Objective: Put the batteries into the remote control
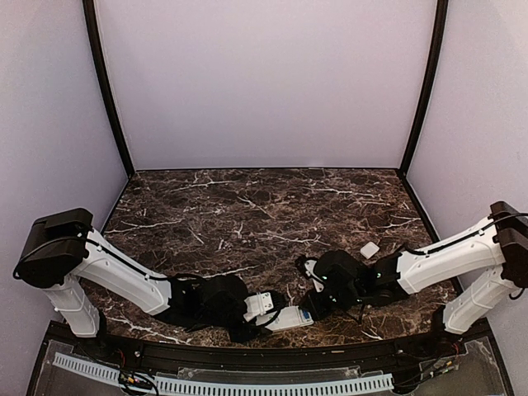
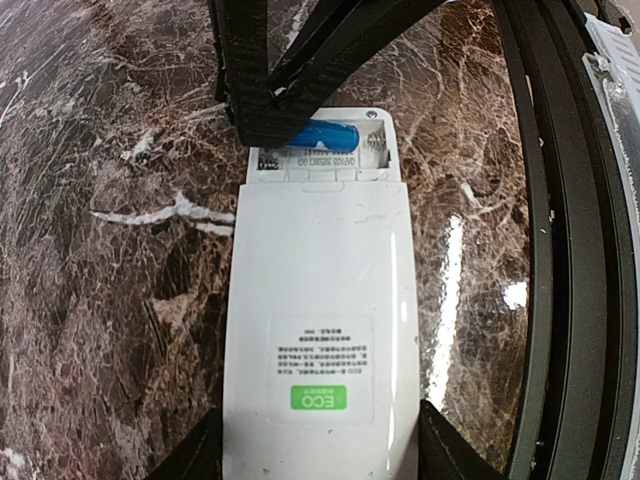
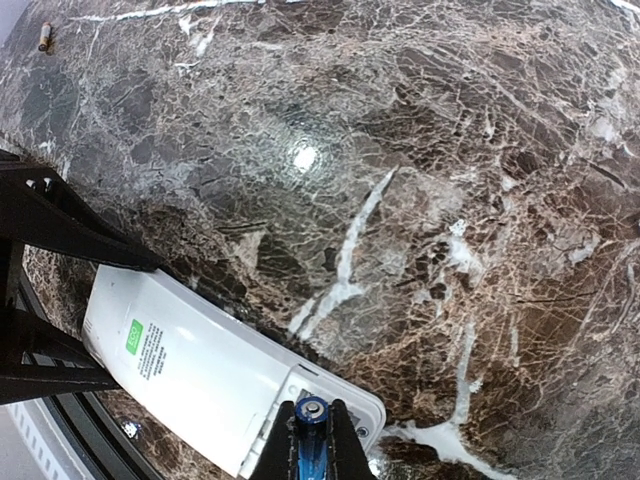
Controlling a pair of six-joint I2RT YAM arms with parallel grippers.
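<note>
The white remote (image 2: pixel 320 270) (image 3: pixel 190 350), battery compartment (image 2: pixel 350 165) uncovered at its far end, is held in my left gripper, which is shut on it. A blue battery (image 2: pixel 330 135) (image 3: pixel 312 450) is at the compartment, its seating unclear. My right gripper is at that end, with its fingers around or just beside the battery; whether they grip it is hidden. In the top view the remote (image 1: pixel 289 318) lies low at the table's front, between both grippers.
A small white object (image 1: pixel 370 249) lies on the right of the marble table (image 1: pixel 264 206). A small cylinder (image 3: pixel 45 35) lies far off in the right wrist view. The front rail (image 2: pixel 540 250) runs close beside the remote. The table's middle is clear.
</note>
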